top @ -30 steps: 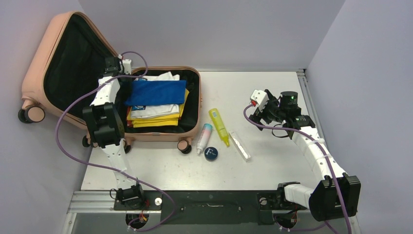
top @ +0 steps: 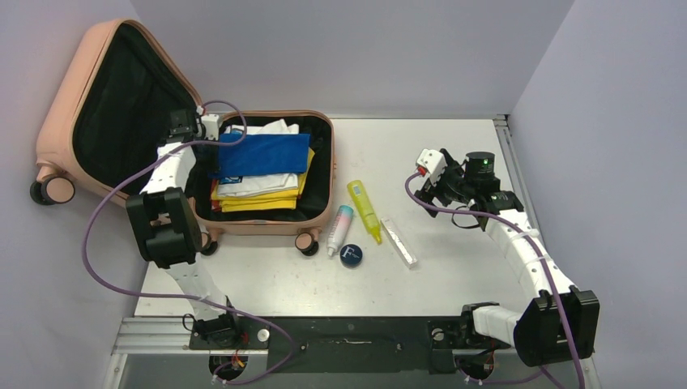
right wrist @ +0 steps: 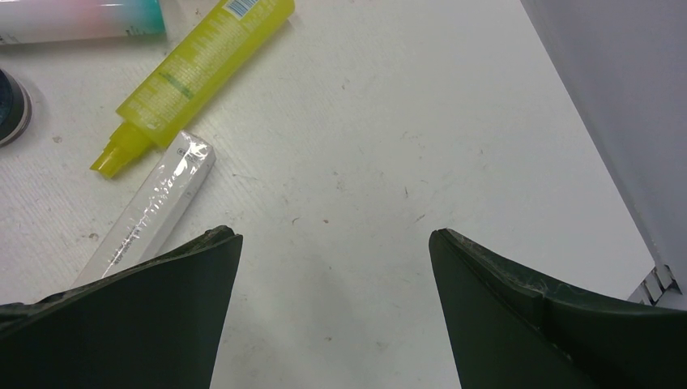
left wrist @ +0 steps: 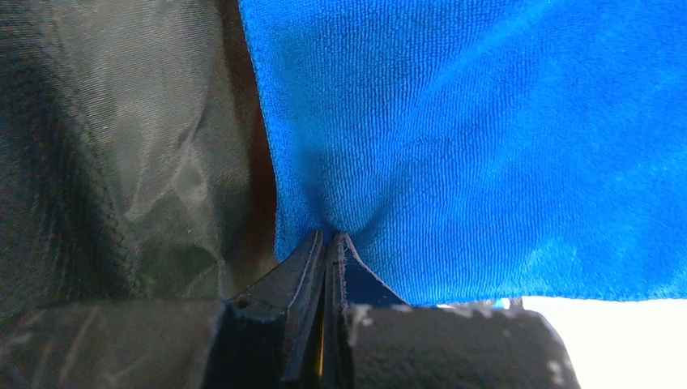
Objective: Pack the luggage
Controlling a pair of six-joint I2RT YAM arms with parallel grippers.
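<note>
The open suitcase (top: 316,203) holds folded clothes, with a blue cloth (top: 267,150) on top of white (top: 251,185) and yellow (top: 255,203) ones. In the left wrist view my left gripper is shut, its tips pressed on the corner of the blue cloth (left wrist: 470,146), where the fabric creases; whether any fabric is between them I cannot tell. On the right, my right gripper stands open above bare table, nothing between its fingers.
On the table beside the suitcase lie a yellow-green tube (top: 364,211), a white-cyan tube (top: 339,229), a round dark tin (top: 351,255) and a long white box (top: 398,243). The raised lid (top: 73,97) stands at left; the table's right half is mostly clear.
My left arm has moved a little toward the front and is now on the blue cloth's left edge. The right arm and the loose items have not moved.
</note>
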